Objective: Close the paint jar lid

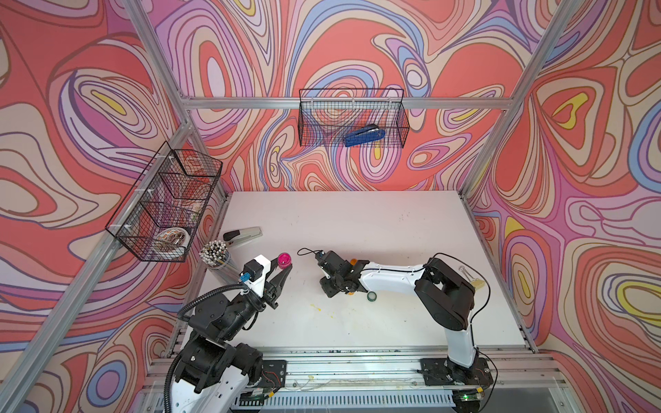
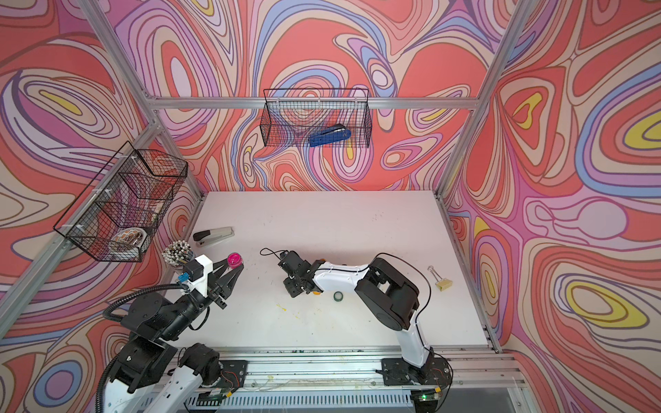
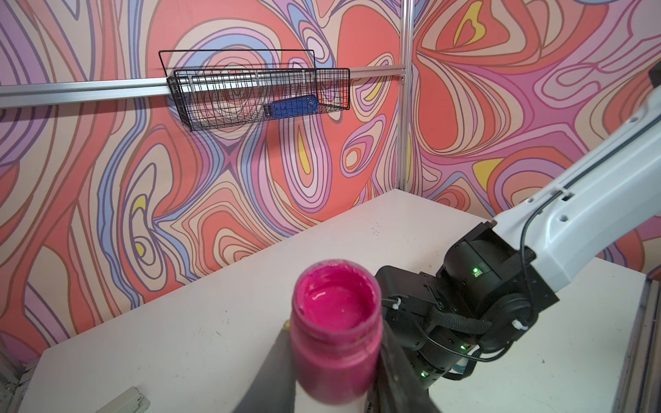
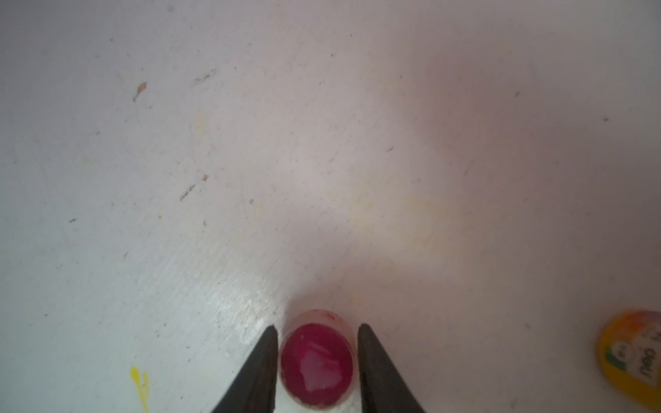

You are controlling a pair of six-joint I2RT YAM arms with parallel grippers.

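Note:
A small jar of magenta paint (image 3: 337, 358) is upright with its mouth uncovered, and my left gripper is shut on it above the left side of the table. In the right wrist view a small round lid (image 4: 318, 368), magenta in the middle with a pale rim, is near the bottom edge. My right gripper is low over the table, its fingers (image 4: 260, 364) part open on either side of the lid, with only narrow gaps at the tips. Its arm hides the lid from the top views.
A yellow-orange jar (image 4: 630, 361) lies right of the lid. A dark-capped jar (image 1: 371, 296) stands by the right forearm. At the left are a stapler (image 1: 242, 236) and a cup of cotton swabs (image 1: 214, 253). The back of the table is clear.

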